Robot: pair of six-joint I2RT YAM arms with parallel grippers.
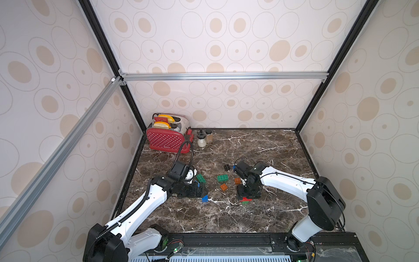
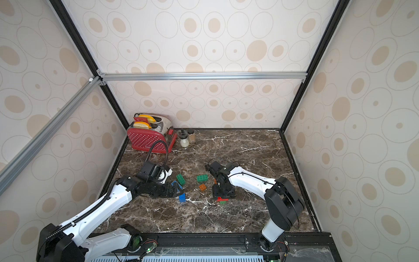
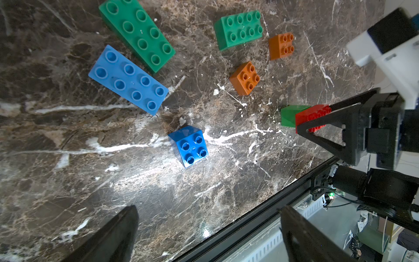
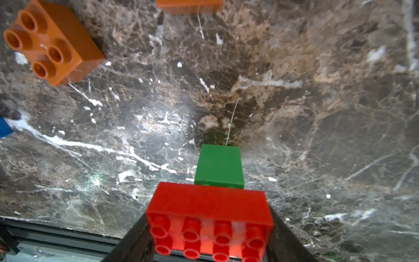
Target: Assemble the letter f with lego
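Note:
In the right wrist view a long red brick (image 4: 209,203) is held crosswise between the fingers of my right gripper. A green brick (image 4: 219,166) shows past the red brick's edge, partly covered by it; whether the two touch I cannot tell. My left gripper is open and empty above the table. Below it in the left wrist view lie a small blue brick (image 3: 189,146), a long light-blue brick (image 3: 128,80) and a long green brick (image 3: 137,35). Another green brick (image 3: 238,30) and two orange bricks, both near the middle of the table, lie farther right.
At the back left stand a red toaster (image 1: 168,139) and a small jar (image 1: 201,139). The far right of the table (image 1: 279,148) is clear. The dark front rail (image 3: 261,209) bounds the near side.

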